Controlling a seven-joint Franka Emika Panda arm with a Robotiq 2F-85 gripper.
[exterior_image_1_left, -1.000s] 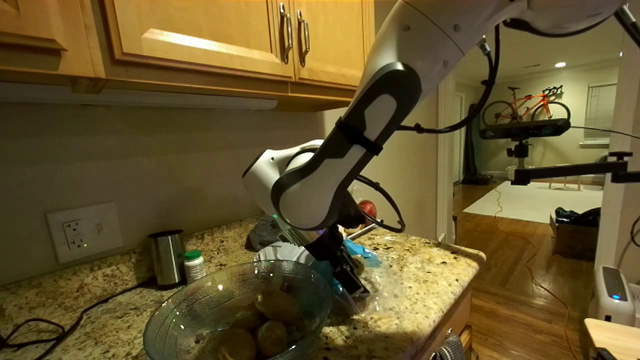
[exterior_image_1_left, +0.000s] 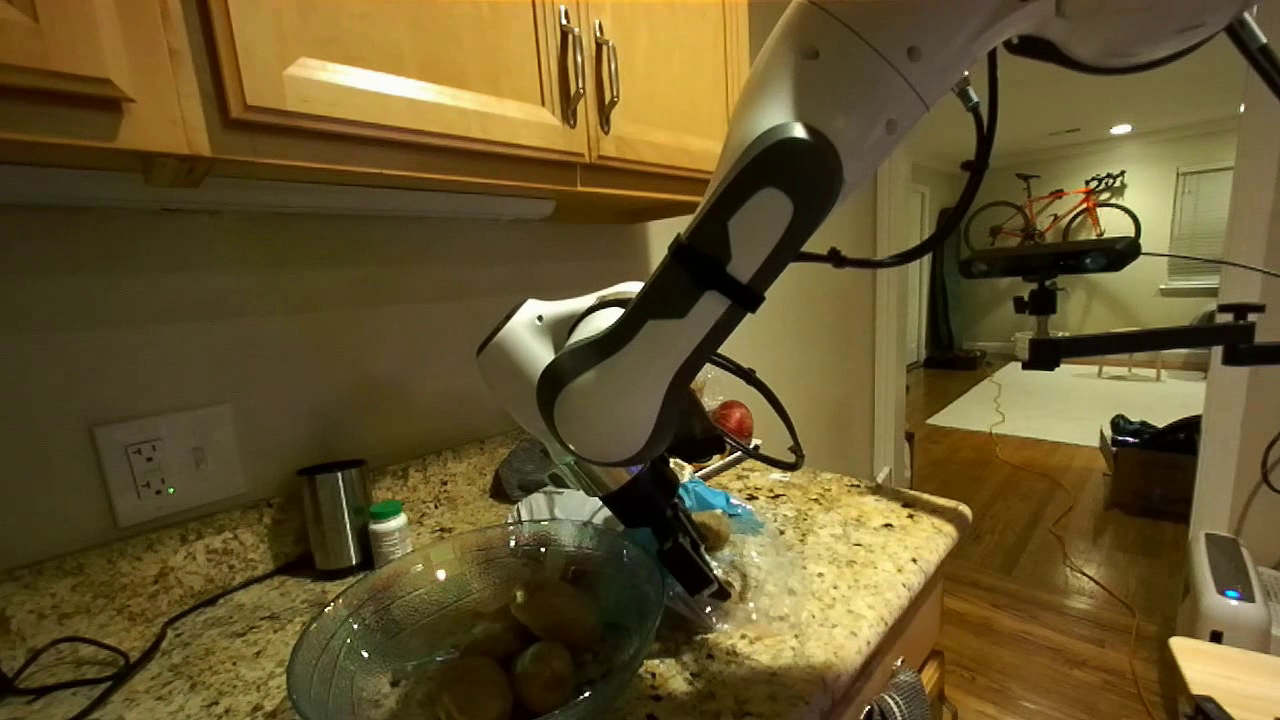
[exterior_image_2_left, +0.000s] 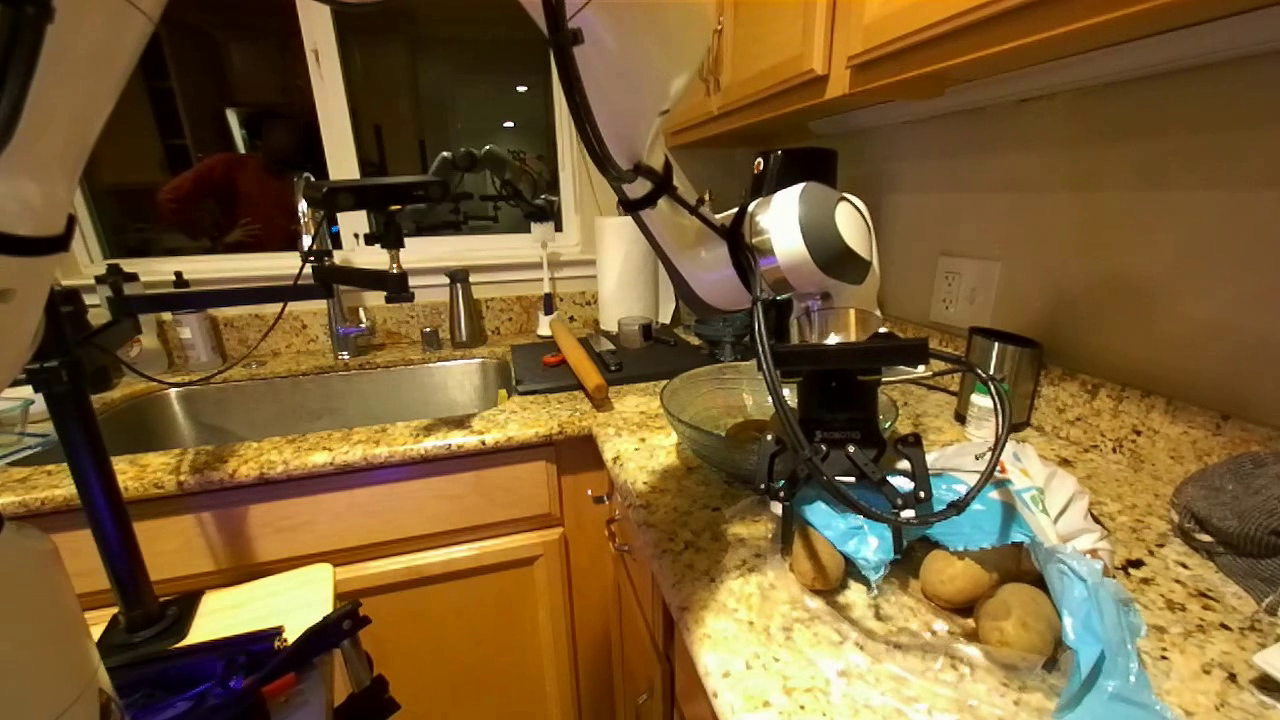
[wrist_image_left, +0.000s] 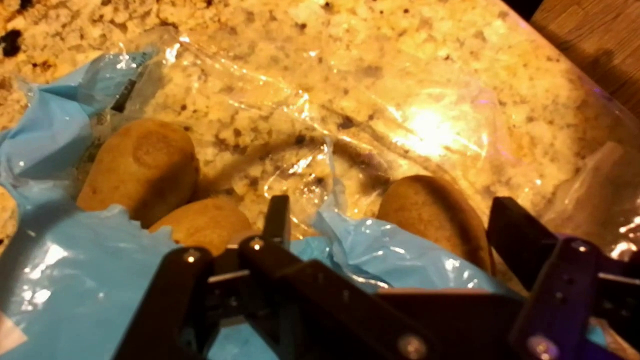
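Observation:
My gripper is open in the wrist view, its two fingers wide apart. A brown potato (wrist_image_left: 430, 217) lies just beyond the gap, close to the right-hand finger (wrist_image_left: 517, 240); nothing is visibly gripped. Two more potatoes (wrist_image_left: 144, 168) rest farther left, partly under a torn blue and clear plastic bag (wrist_image_left: 78, 264). Exterior view 2 has the gripper (exterior_image_2_left: 843, 528) pointing down over the bag, one finger beside a potato (exterior_image_2_left: 817, 560). Several potatoes (exterior_image_1_left: 555, 612) sit in a glass bowl (exterior_image_1_left: 348, 606) in exterior view 1. The gripper (exterior_image_1_left: 708, 586) is right of that bowl.
A steel canister (exterior_image_1_left: 335, 516) and a green-capped bottle (exterior_image_1_left: 389, 534) stand by the wall behind the bowl. Clear film spreads over the granite counter (exterior_image_2_left: 744, 636). Beyond the bowl, a rolling pin (exterior_image_2_left: 579, 358) lies on a dark mat. Cupboards (exterior_image_1_left: 408, 72) overhang the back.
My gripper has shifted slightly left and down in exterior view 1, staying among the bag and potatoes. The bowl and its potatoes look unchanged.

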